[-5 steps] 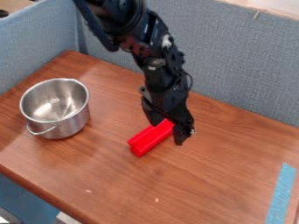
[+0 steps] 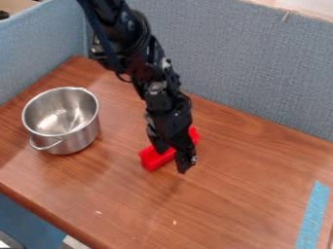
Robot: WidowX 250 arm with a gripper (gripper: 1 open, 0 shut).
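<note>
A red elongated block (image 2: 155,158) lies on the wooden table, slanting from lower left to upper right. My black gripper (image 2: 174,154) is down over it, covering much of its middle and right part. I cannot tell whether the fingers are shut on the block or only around it. A steel pot (image 2: 61,119) with handles stands to the left of the block.
Padded blue-grey walls (image 2: 240,73) border the table at the back and left. A light blue strip (image 2: 313,214) lies at the right edge. The front and right of the table (image 2: 221,209) are otherwise clear.
My gripper has come down and a little toward the front left onto the red block, which has shifted slightly and is now more hidden by it.
</note>
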